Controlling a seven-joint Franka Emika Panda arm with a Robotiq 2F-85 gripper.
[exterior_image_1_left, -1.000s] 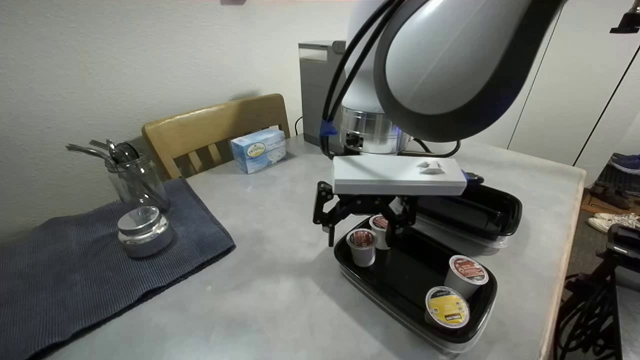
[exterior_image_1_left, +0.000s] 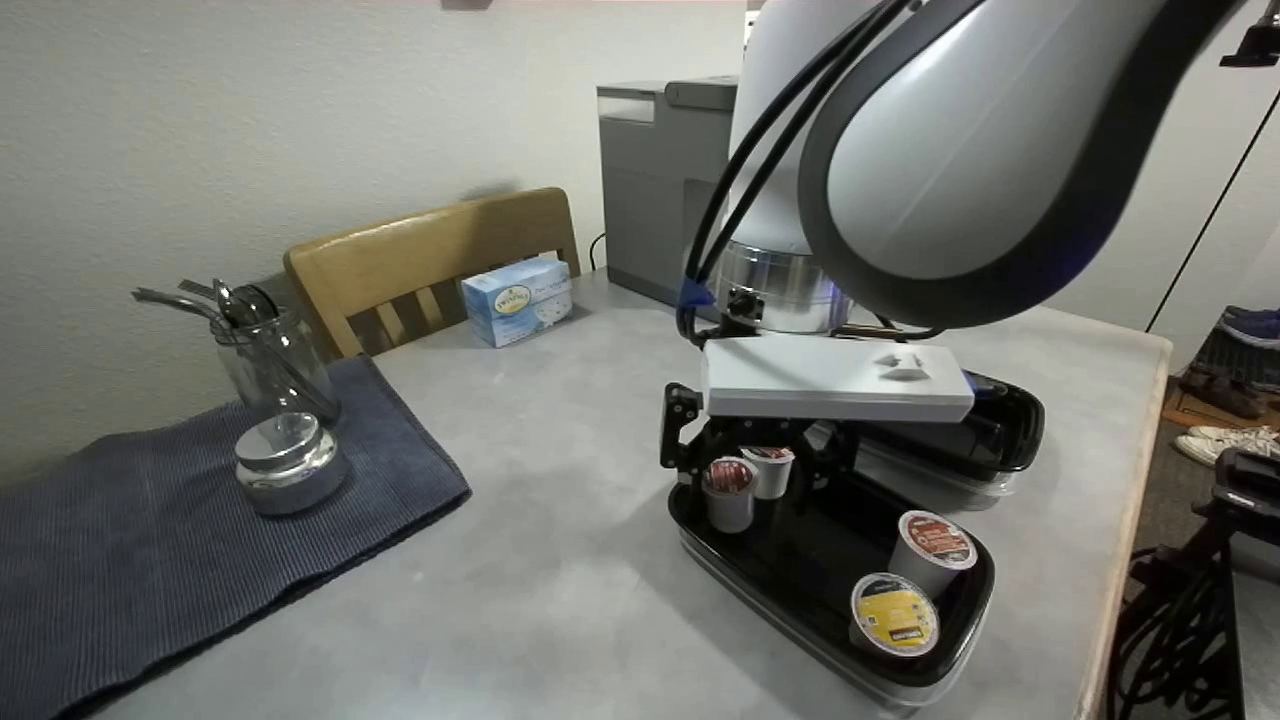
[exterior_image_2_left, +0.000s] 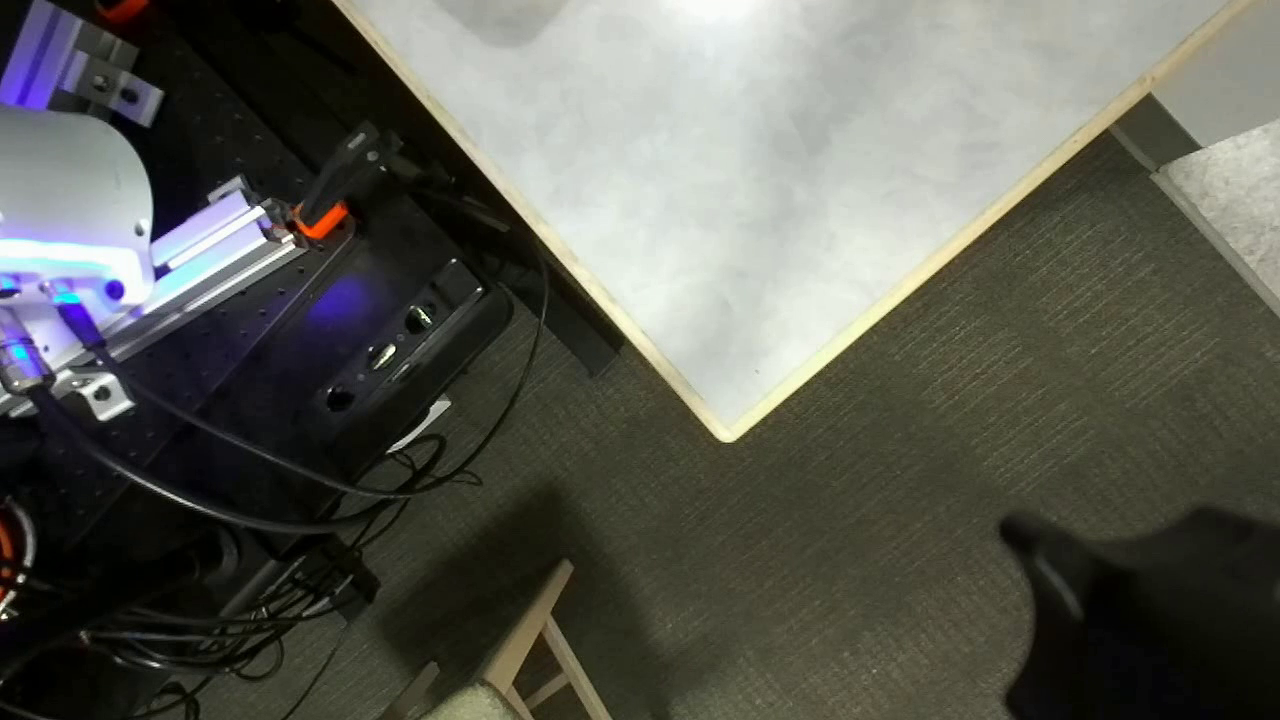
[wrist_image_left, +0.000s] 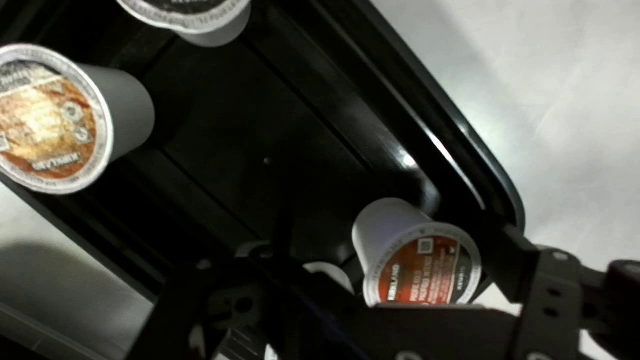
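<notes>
A black tray (exterior_image_1_left: 828, 574) on the table holds several coffee pods. At its far left end, a red-lidded pod (exterior_image_1_left: 728, 492) stands with another pod (exterior_image_1_left: 770, 470) close behind it. My gripper (exterior_image_1_left: 753, 476) is low over that end, its fingers apart on either side of these pods. In the wrist view the red-lidded pod (wrist_image_left: 423, 267) lies by the right finger (wrist_image_left: 510, 261), and whether they touch is unclear. The second pod (wrist_image_left: 330, 274) is mostly hidden by the gripper. At the tray's near end are a pod with a reddish lid (exterior_image_1_left: 933, 552) and a yellow-lidded pod (exterior_image_1_left: 894, 616).
Right behind the pod tray sits a second black container (exterior_image_1_left: 1005, 422). A blue tea box (exterior_image_1_left: 518, 300), a glass jar of cutlery (exterior_image_1_left: 274, 366) and a silver-lidded jar (exterior_image_1_left: 288, 464) on a dark mat (exterior_image_1_left: 180, 540) stand to the left. The table's middle is clear.
My gripper has come down and a little to the right, bringing its fingers level with the two far-end pods. The fingers stand somewhat closer together. The red-lidded pod has shifted slightly.
</notes>
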